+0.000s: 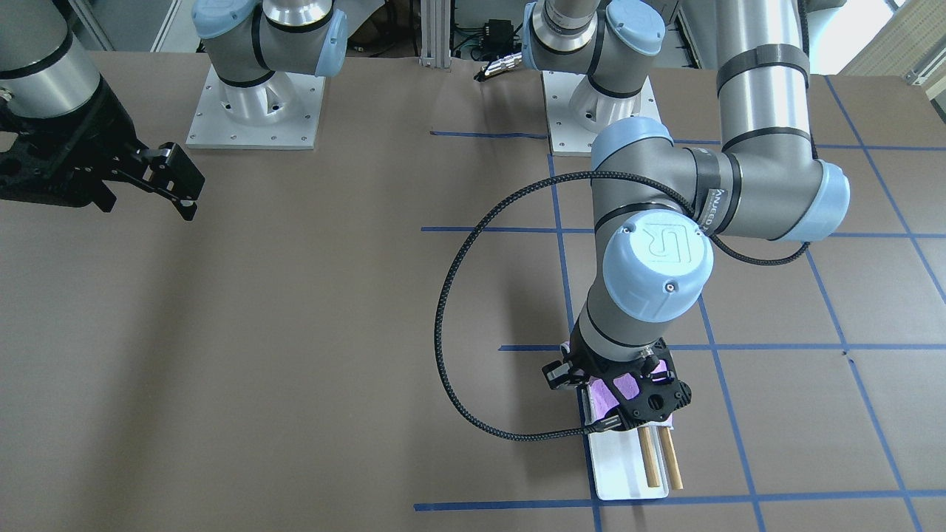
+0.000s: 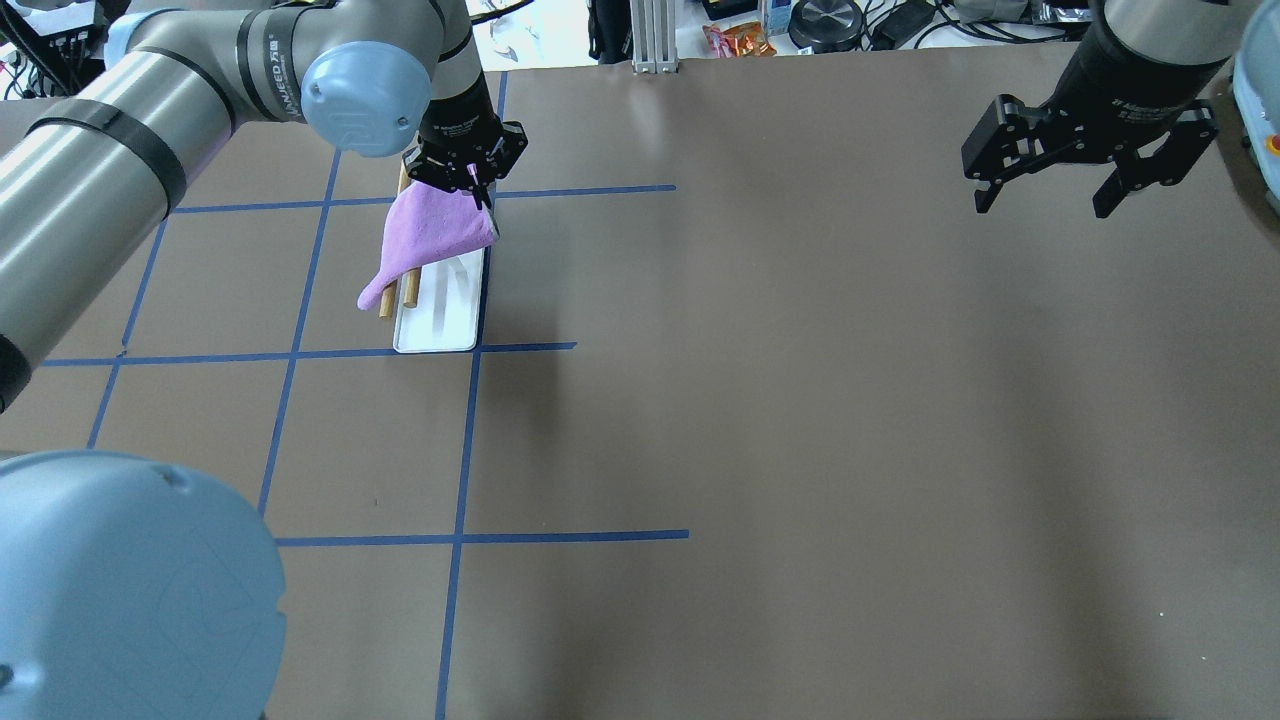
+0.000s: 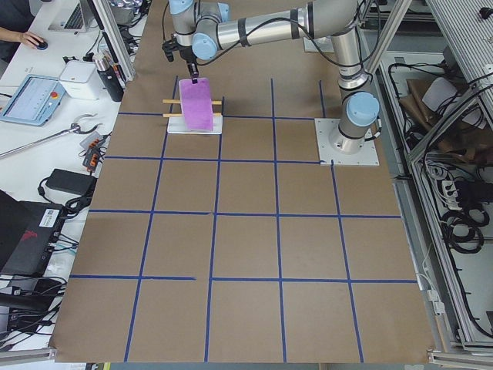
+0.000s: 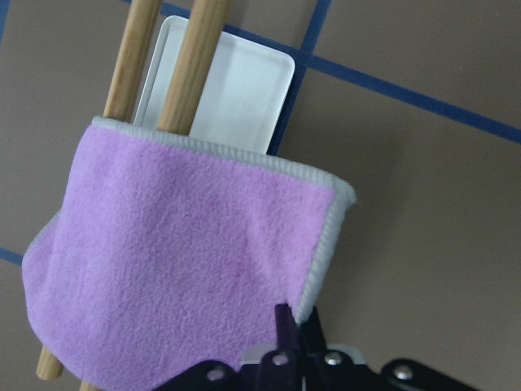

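A purple cloth (image 4: 171,244) with a grey hem lies draped over two wooden rods (image 4: 194,61), which rest across a white tray (image 4: 240,94) and stick out beyond the cloth. My gripper is shut on one hemmed corner of the cloth, at the lower edge of the wrist view. In the top view the cloth (image 2: 426,226) slants from my gripper down-left over the rods, partly covering the tray (image 2: 438,312). In the front view the wrist housing hides much of the cloth (image 1: 607,399).
Another black gripper (image 1: 160,173) hangs at the far side of the table, clear of the tray. Further arm bases (image 1: 257,128) stand at the back. The bare table (image 2: 840,420) beside the tray is free apart from blue tape lines.
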